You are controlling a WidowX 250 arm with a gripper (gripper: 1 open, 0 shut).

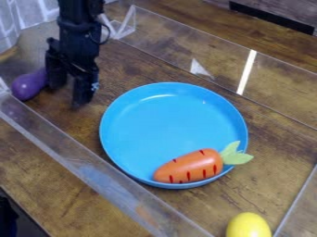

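Observation:
My black gripper (69,80) reaches down at the upper left, its fingers open just above the table, beside a purple eggplant-like object (30,85) at the left edge. The arm partly hides that object. A blue plate (161,120) lies in the middle with an orange toy carrot (191,167) at its lower right rim.
Clear plastic walls border the wooden table (87,185). A yellow lemon-like object (247,225) lies at the lower right. The table around the plate's upper side is mostly clear.

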